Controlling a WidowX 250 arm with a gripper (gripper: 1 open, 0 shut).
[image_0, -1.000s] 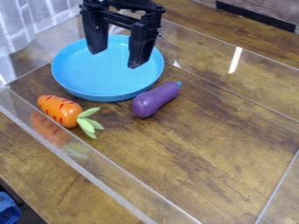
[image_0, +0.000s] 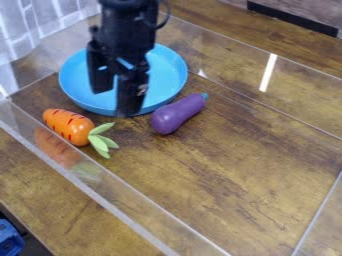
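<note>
My black gripper (image_0: 116, 78) is blurred and open, hanging over a light blue bowl (image_0: 168, 66) at the upper left. A toy carrot (image_0: 70, 126) with pale green leaves lies in front of the bowl on the left. A purple eggplant (image_0: 178, 113) lies at the bowl's front right. Nothing shows between the fingers.
The wooden table (image_0: 241, 170) is clear to the right and front. Clear plastic edging runs along the left, with a blue object (image_0: 7, 240) at the lower left corner.
My gripper has moved down and to the left over the bowl, turning as it went. The bowl, carrot and eggplant stay where they were.
</note>
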